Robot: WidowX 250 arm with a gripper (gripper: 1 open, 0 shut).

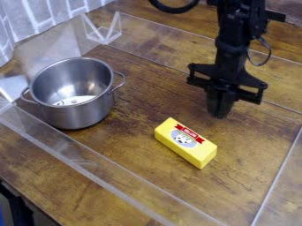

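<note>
A yellow box with a red label [185, 143] lies on the wooden table in the lower middle. To its left stands a steel pot [73, 95] with two handles, empty apart from something pale on its bottom. Above and right of the box hangs the black gripper [218, 104], pointing down over bare table and apart from both objects. How far its fingers are apart is hard to make out.
Bare table [141, 194] surrounds the box, with free room to the right and front. Clear plastic pieces stand along the left edge and a seam runs down the lower right.
</note>
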